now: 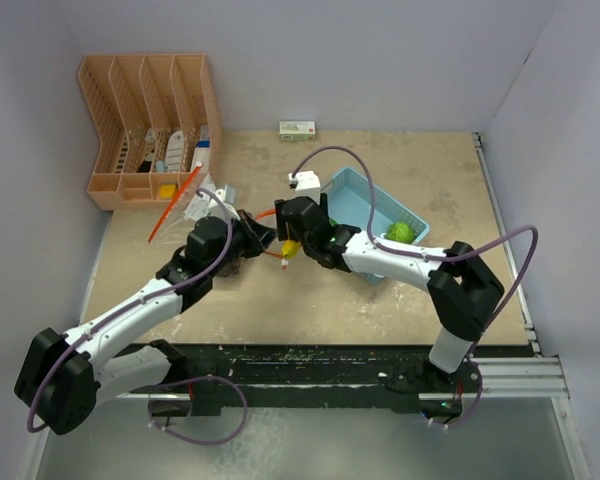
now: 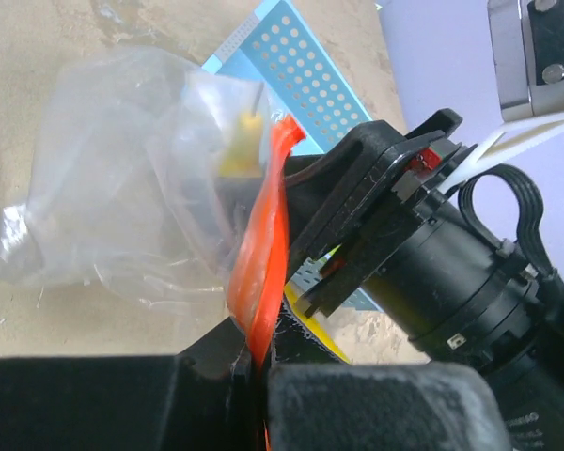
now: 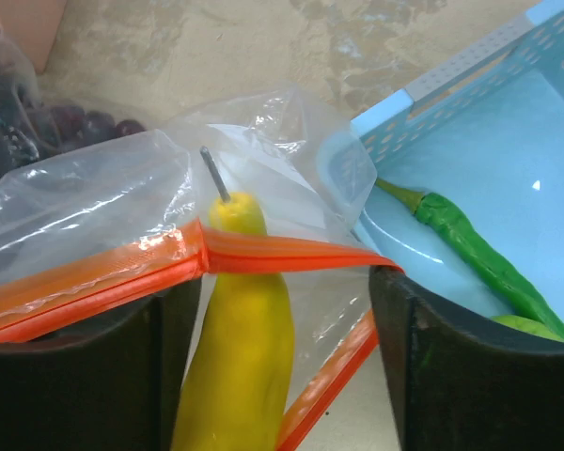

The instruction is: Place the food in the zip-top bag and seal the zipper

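Note:
My left gripper (image 1: 263, 236) is shut on the orange zipper edge (image 2: 266, 263) of the clear bag (image 2: 103, 178). My right gripper (image 1: 302, 215) is at the bag's mouth, its fingers part open either side of a long yellow vegetable (image 3: 235, 357). In the right wrist view that vegetable lies under the orange zipper strip, its stem end toward the bag's inside. A green pepper (image 3: 475, 254) and a round green item (image 1: 400, 232) lie in the blue basket (image 1: 420, 222).
Another bag (image 1: 170, 220) with a red zipper lies at left, and grapes (image 3: 94, 127) show in plastic. A tan divided organiser (image 1: 105, 185) stands at back left, a small box (image 1: 297, 129) at the back. The front table is clear.

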